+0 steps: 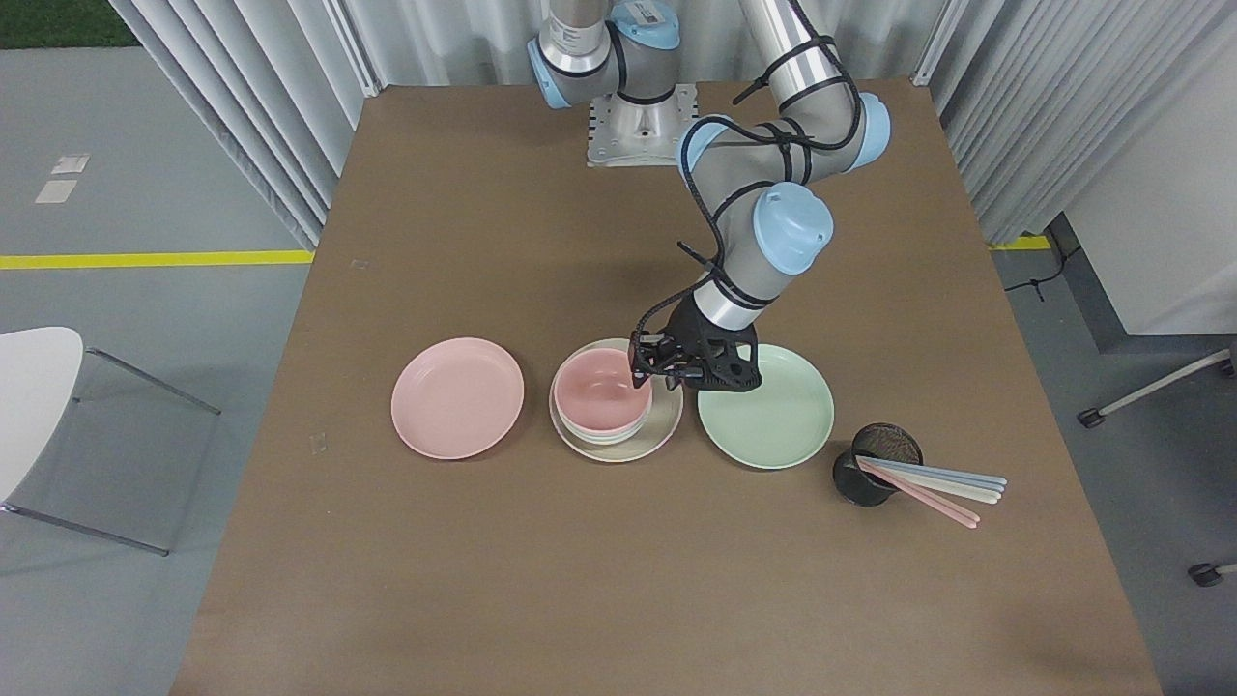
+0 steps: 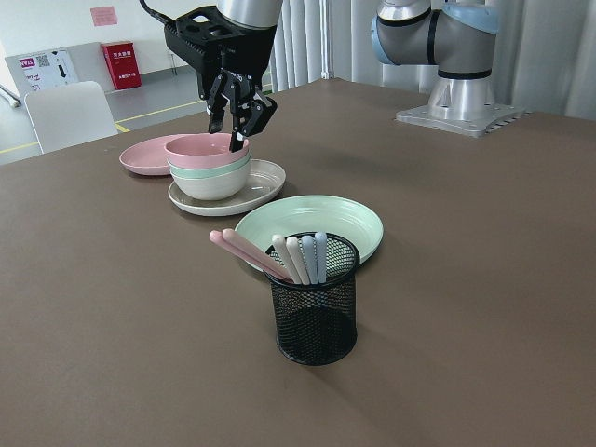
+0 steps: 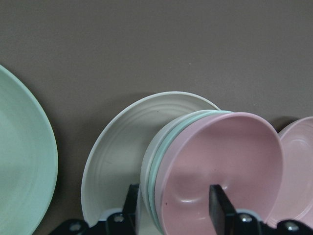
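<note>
A pink bowl (image 1: 603, 394) tops a stack with mint and white bowls (image 2: 212, 187) on a cream plate (image 1: 626, 450) between a pink plate (image 1: 457, 398) and a mint plate (image 1: 767, 423). My gripper is at the stack's upper rim, fingers parted and open; in the left view one fingertip reaches down near the pink bowl's rim. The wrist view shows the pink bowl's rim and inside between and beyond the fingers. Whether the fingers touch the bowl is unclear.
A black mesh cup (image 2: 315, 324) holding pink, white and blue utensils stands beside the mint plate. The base of my own arm (image 1: 641, 145) sits at the back. The table's front and left side (image 1: 348, 557) are clear.
</note>
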